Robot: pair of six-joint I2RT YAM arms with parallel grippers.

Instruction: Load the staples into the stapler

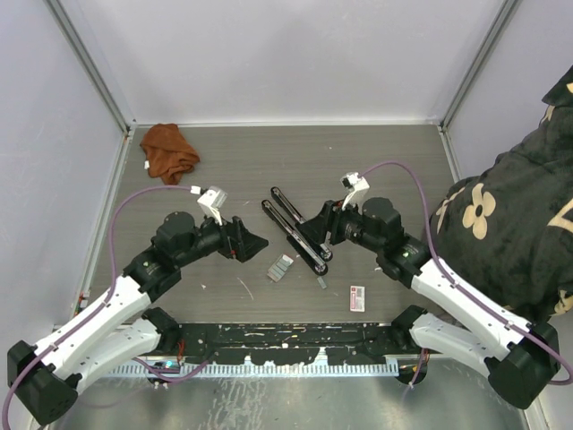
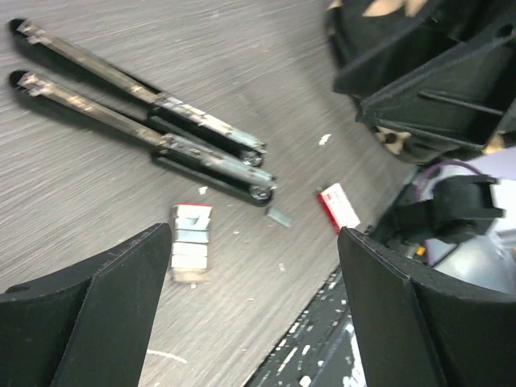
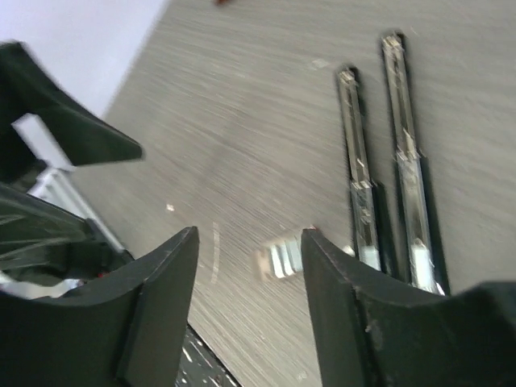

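Note:
Two long black stapler bars (image 1: 294,235) lie side by side on the table, slanting, with a metal channel showing along each. In the left wrist view, grey staple strips (image 2: 190,241) lie together in a small block apart from the bars, and a short loose staple piece (image 2: 279,217) rests near the bars' end. My left gripper (image 1: 250,244) hangs left of the bars, open and empty. Above the bars, hiding part of them from the top, is my right gripper (image 1: 322,226); the right wrist view shows its fingers (image 3: 165,282) apart with nothing between.
A red-and-white staple box (image 1: 357,298) lies at the front right. The brown cloth (image 1: 167,154) is at the back left, and a dark flowered cushion (image 1: 501,224) fills the right side. The back middle of the table is clear.

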